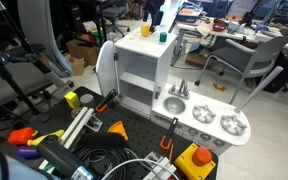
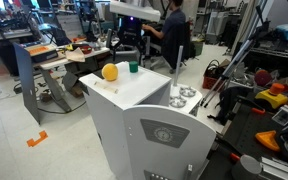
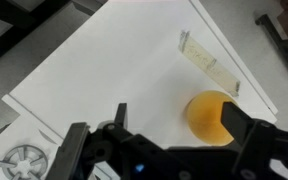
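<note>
Seen from the wrist, my gripper is open above the white cabinet top (image 3: pixel 114 60), with its two black fingers wide apart. A round yellow-orange object (image 3: pixel 206 118) lies below, nearer the right finger, which overlaps its edge. No contact with it can be made out. In exterior view 1 the yellow object (image 1: pixel 145 30) stands on the cabinet top, with a green cup (image 1: pixel 163 37) a little to its right. Exterior view 2 has the yellow object (image 2: pixel 109 72) near the cabinet's edge and the green cup (image 2: pixel 134 66) farther back.
Beside the cabinet is a white counter with a sink (image 1: pixel 175 105) and stove burners (image 1: pixel 233 125). A strip of tape (image 3: pixel 209 64) lies on the cabinet top. The cabinet door (image 2: pixel 169 140) hangs open. Tools and a red-yellow button box (image 1: pixel 196 162) fill the dark table in front.
</note>
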